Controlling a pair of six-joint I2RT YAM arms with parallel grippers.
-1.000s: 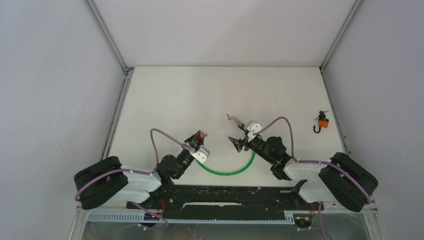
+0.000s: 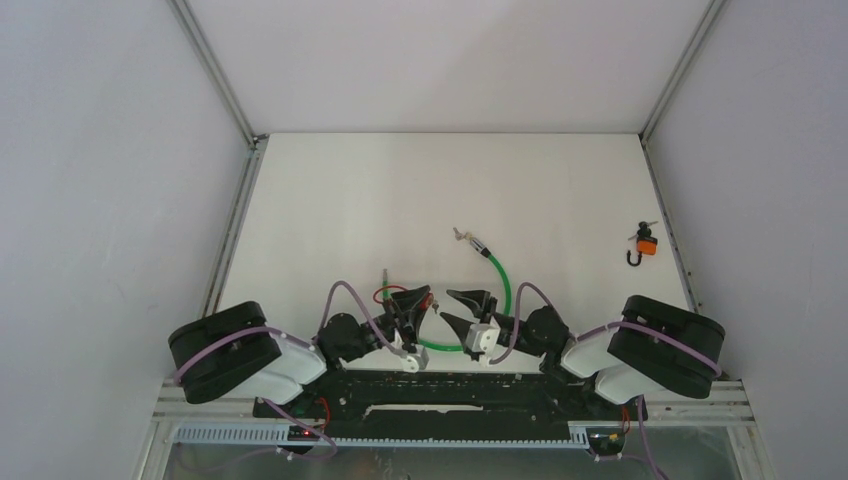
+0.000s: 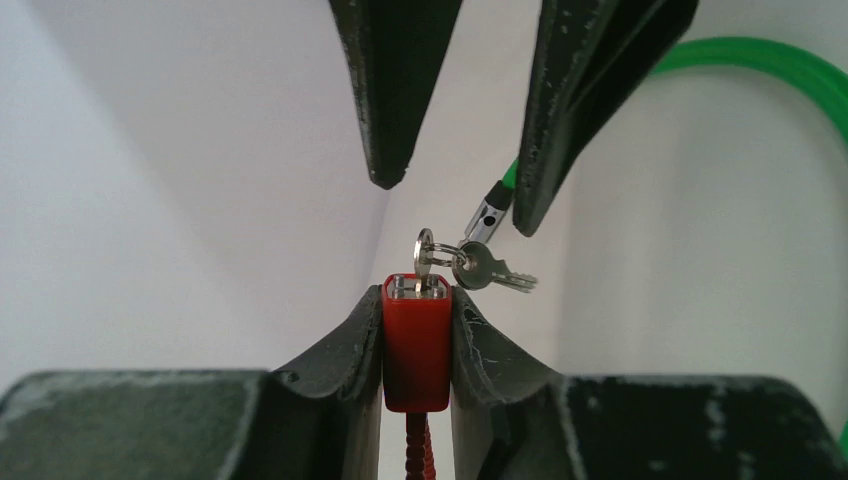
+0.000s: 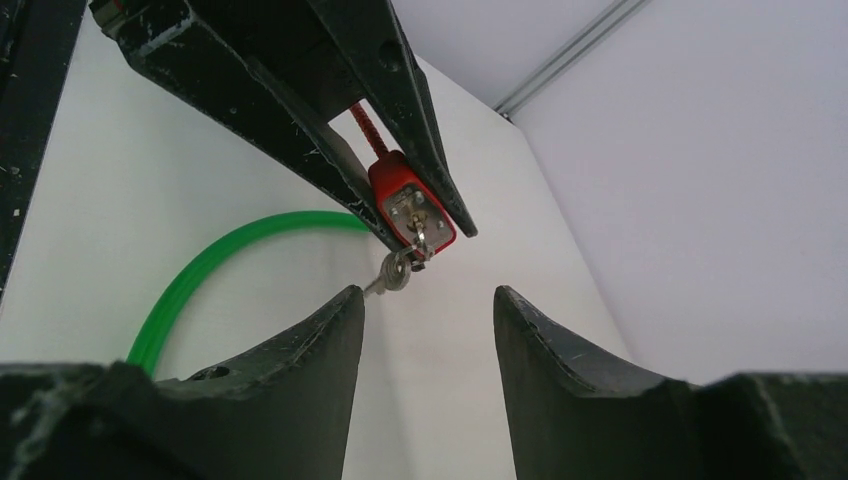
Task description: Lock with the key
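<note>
In the left wrist view a red padlock (image 3: 416, 345) is clamped between the fingers of my left gripper. A silver key (image 3: 423, 255) stands in the lock's face, and a second key (image 3: 488, 268) hangs from it by a small ring. My right gripper has its fingers apart with nothing between them. Its fingertips (image 3: 390, 165) are close to the keys but apart from them. The right wrist view shows the lock's metal face (image 4: 415, 217) and the keys (image 4: 398, 268) just beyond those fingertips.
A green hose cable (image 2: 502, 275) curves across the table (image 2: 340, 190), with keys (image 2: 461, 235) at its far end. An orange padlock (image 2: 646, 245) lies at the right edge. The far half of the table is mostly clear.
Both grippers have moved nearer the table's front and closer together, the left shifting right with the red padlock. The right gripper has come away from near the far cable end and begun closing.
</note>
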